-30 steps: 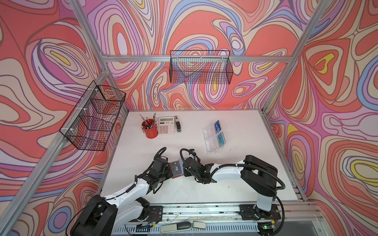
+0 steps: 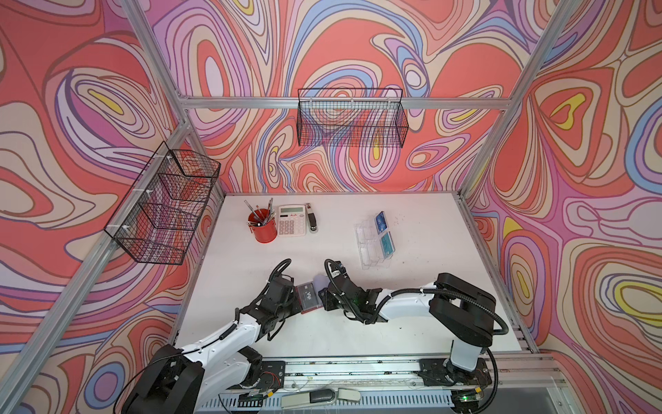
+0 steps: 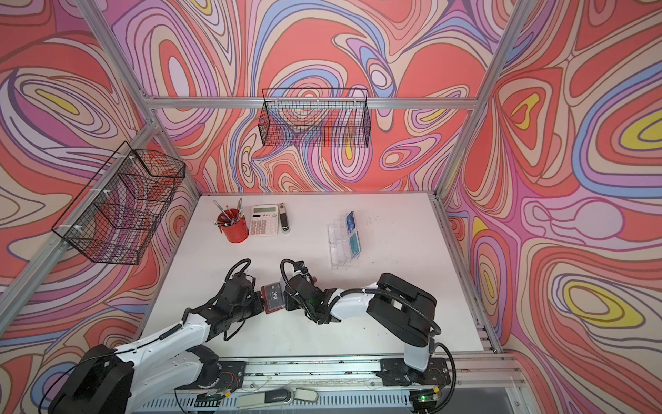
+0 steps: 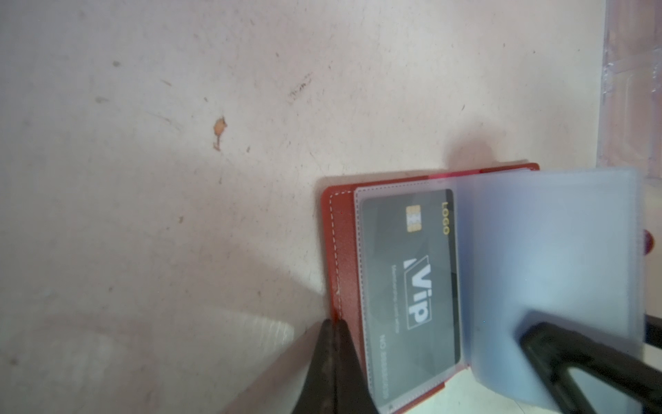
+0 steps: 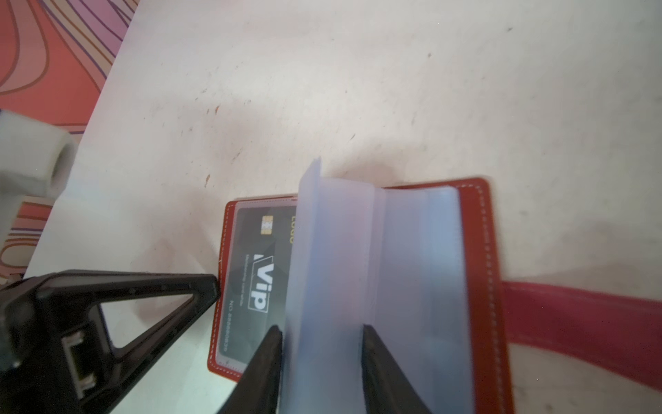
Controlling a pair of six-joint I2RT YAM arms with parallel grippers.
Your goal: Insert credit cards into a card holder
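Observation:
A red card holder point(image 4: 345, 248) lies open on the table with a grey VIP card point(image 4: 396, 303) in a clear sleeve point(image 5: 407, 276). My left gripper is shut at the holder's left edge, with nothing visible held between its fingers. My right gripper is over the translucent sleeves, its fingers apart on either side of a raised, bent sleeve; whether it grips it I cannot tell. A clear card stand point(image 2: 367, 245) with blue cards point(image 2: 386, 245) stands behind, toward the right.
A red pen cup point(image 2: 264, 229), calculator point(image 2: 291, 222) and stapler point(image 2: 311, 217) stand at the back left. Wire baskets point(image 2: 351, 124) hang on the frame. The table's right side and middle are mostly clear.
My right gripper and arm have moved a little to the right, showing more of the pale sleeves. The left arm has not visibly moved.

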